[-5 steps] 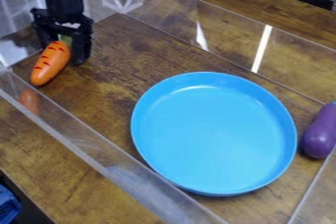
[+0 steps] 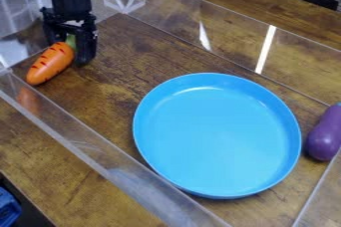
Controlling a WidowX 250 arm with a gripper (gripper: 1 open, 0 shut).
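Observation:
An orange toy carrot (image 2: 51, 64) with a green top lies at the left of the wooden table, inside the clear-walled enclosure. The black gripper (image 2: 68, 35) is low over the carrot's green end, open, its fingers around or beside that end; whether they touch it is hard to tell.
A large blue plate (image 2: 216, 131) fills the centre right. A purple eggplant (image 2: 325, 133) lies at the right edge. Clear walls (image 2: 94, 151) border the area. Bare wood (image 2: 147, 57) is free between the gripper and the plate.
The gripper has shifted slightly right and the carrot has moved or turned a little with it.

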